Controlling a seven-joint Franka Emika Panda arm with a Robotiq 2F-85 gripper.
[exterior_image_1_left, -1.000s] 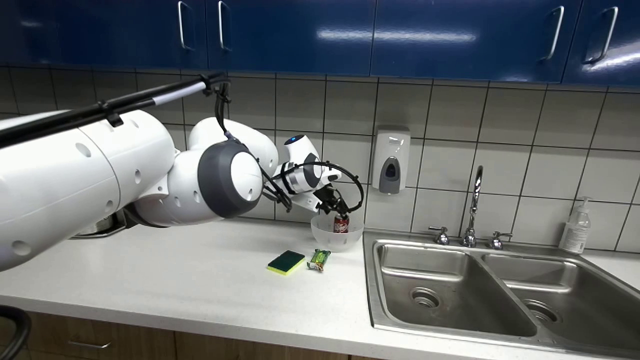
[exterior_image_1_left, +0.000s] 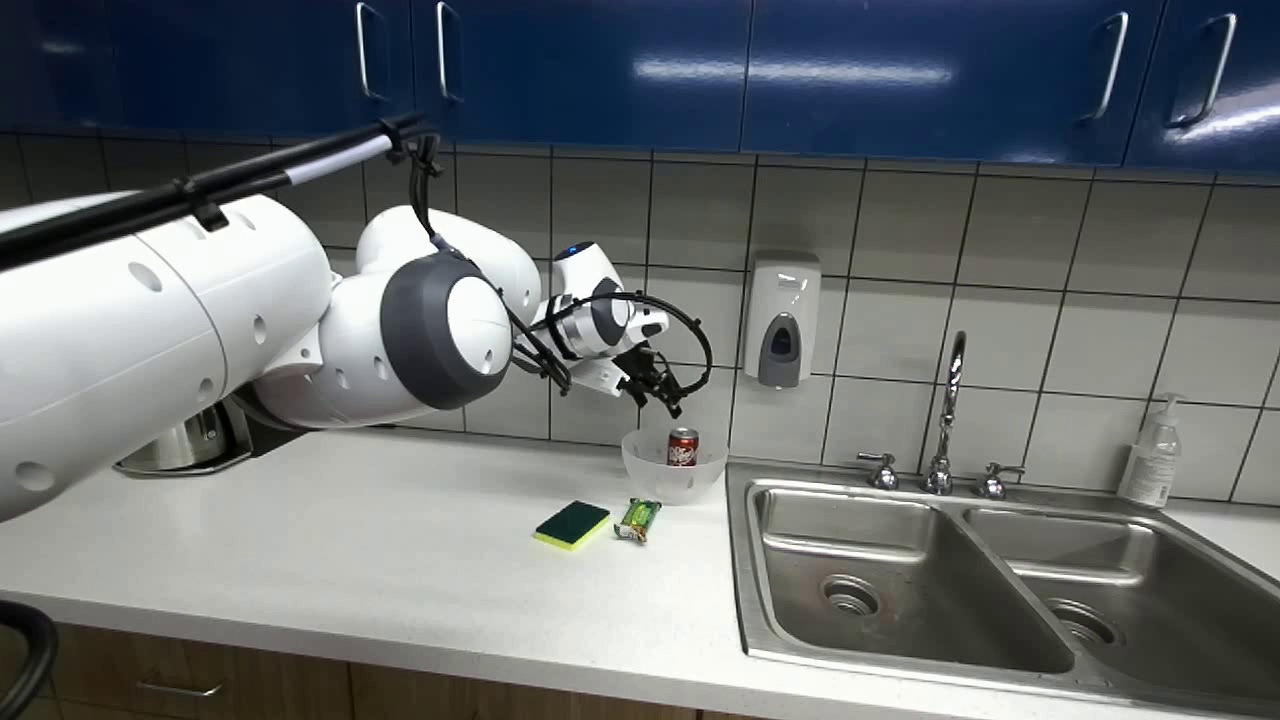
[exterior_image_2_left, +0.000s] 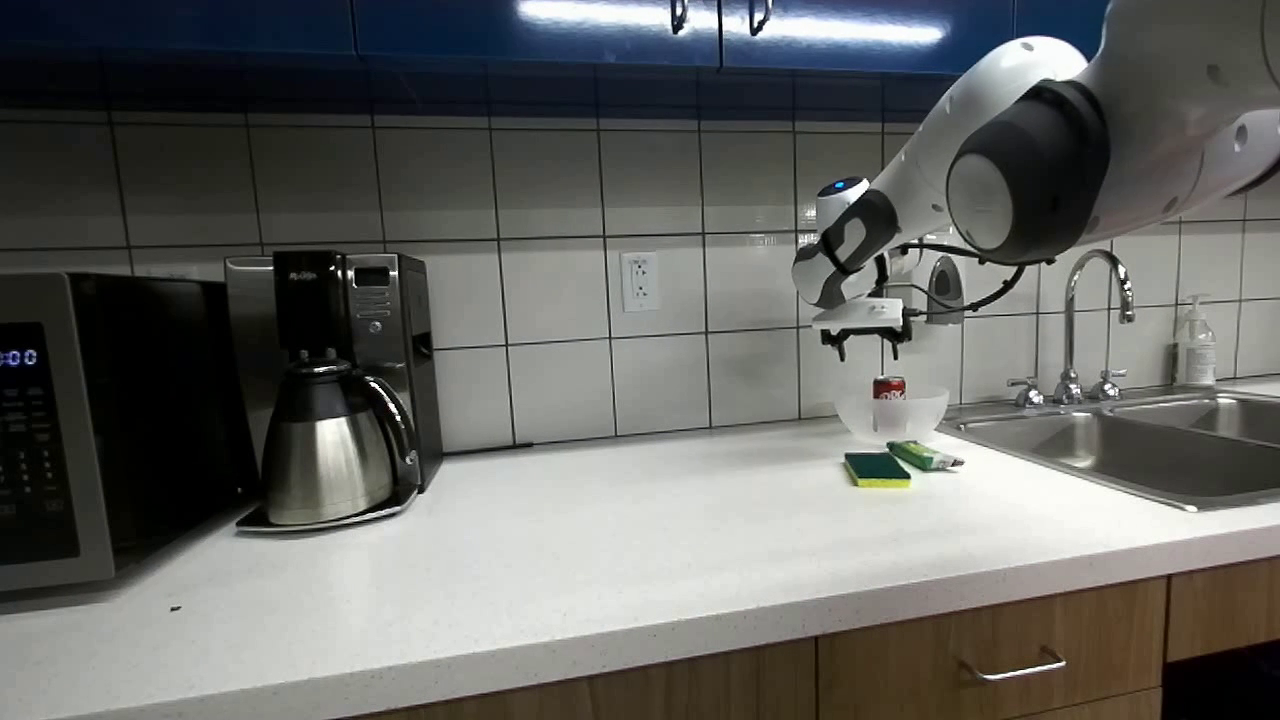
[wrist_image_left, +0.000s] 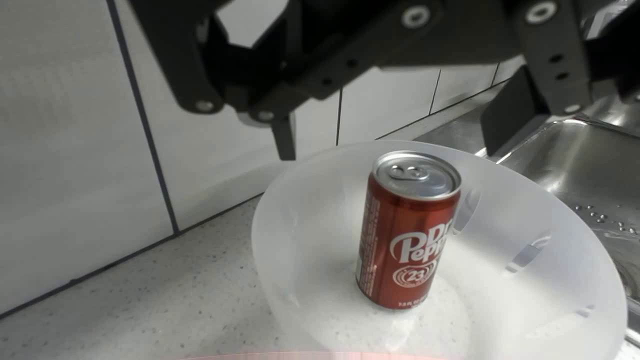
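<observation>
A red Dr Pepper can (wrist_image_left: 408, 240) stands upright inside a translucent white bowl (wrist_image_left: 540, 270), touching no finger. Above the bowl's rim is my gripper, open, its two fingers wide apart with only air between them. From the second exterior view, the gripper (exterior_image_2_left: 867, 350) hangs over the can (exterior_image_2_left: 889, 389), with a gap between fingertips and can top. The bowl (exterior_image_1_left: 674, 484) rests on the counter by the wall, just left of the sink.
In front of the bowl lie a green-and-yellow sponge (exterior_image_1_left: 572, 526) and a green wrapped snack (exterior_image_1_left: 638, 520). The double sink (exterior_image_1_left: 744, 576) is to the right, its faucet (exterior_image_1_left: 948, 414) rising behind. A coffee maker (exterior_image_2_left: 336, 384) and microwave (exterior_image_2_left: 90, 420) stand left. The counter's middle is clear.
My gripper has risen and drawn back slightly left, away from the can. A second ago its fingers were at the can's top. The can has stayed upright in the bowl.
</observation>
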